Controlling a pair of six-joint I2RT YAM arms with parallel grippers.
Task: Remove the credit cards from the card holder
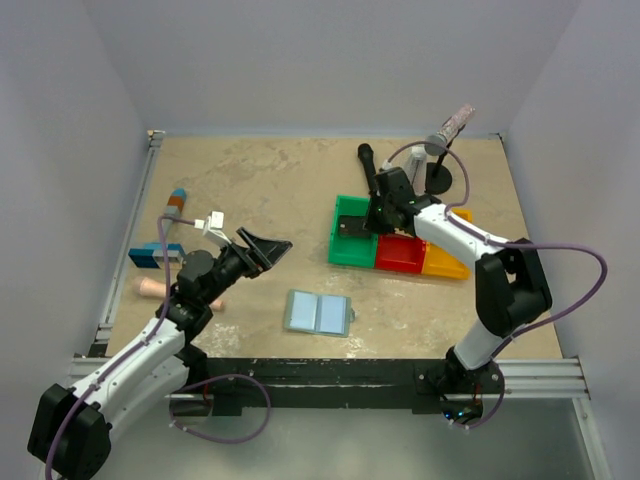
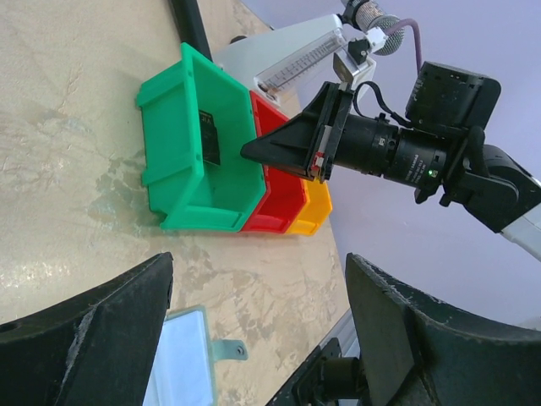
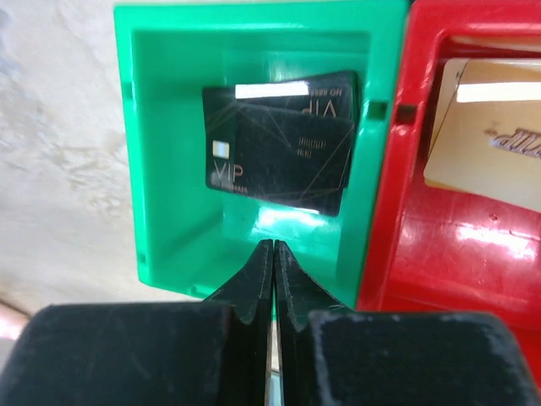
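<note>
The card holder (image 1: 318,312) lies spread flat near the table's front edge, pale blue inside; no card can be made out in it. Two dark VIP cards (image 3: 279,152) overlap on the floor of the green bin (image 3: 254,17). Tan cards (image 3: 494,139) rest in the red bin (image 3: 423,101). My right gripper is shut, its fingertips together over the near part of the green bin, just short of the dark cards, with nothing visible between them. My left gripper stands open and empty above the table, left of the bins and up-left of the holder.
A yellow bin (image 1: 447,262) adjoins the red one. Behind the bins are a black microphone (image 1: 368,165) and a stand (image 1: 438,178). Blue blocks (image 1: 155,255) and a pinkish cylinder (image 1: 150,287) lie at the left. The table's middle is bare.
</note>
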